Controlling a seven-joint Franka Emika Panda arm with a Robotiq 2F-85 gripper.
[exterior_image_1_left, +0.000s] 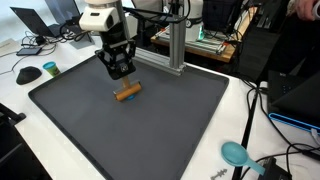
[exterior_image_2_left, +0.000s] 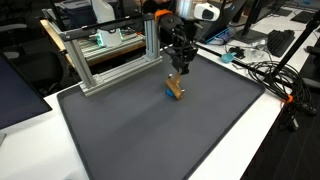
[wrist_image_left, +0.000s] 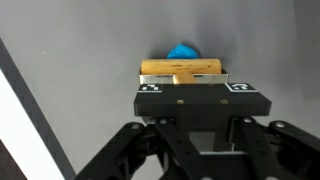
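A light-brown wooden piece with a rounded bar (exterior_image_1_left: 128, 92) hangs below my gripper in the wrist view, its narrow stem running up between the fingers. The gripper is shut on this wooden piece. Just beyond the bar, a blue object (wrist_image_left: 182, 52) shows partly, the bar covering the rest of it. From exterior view 2, the wooden piece (exterior_image_2_left: 175, 87) stands tilted, with blue showing beside its lower part. Whether wood and blue touch cannot be told.
Most of the grey board (exterior_image_1_left: 150, 135) is bare toward the front. A green cup (exterior_image_1_left: 51, 69) and a dark rounded thing (exterior_image_1_left: 28, 75) stand off its far left corner. A metal frame (exterior_image_2_left: 120, 72) borders the board. A teal ladle-like item (exterior_image_1_left: 238, 155) lies outside at the right.
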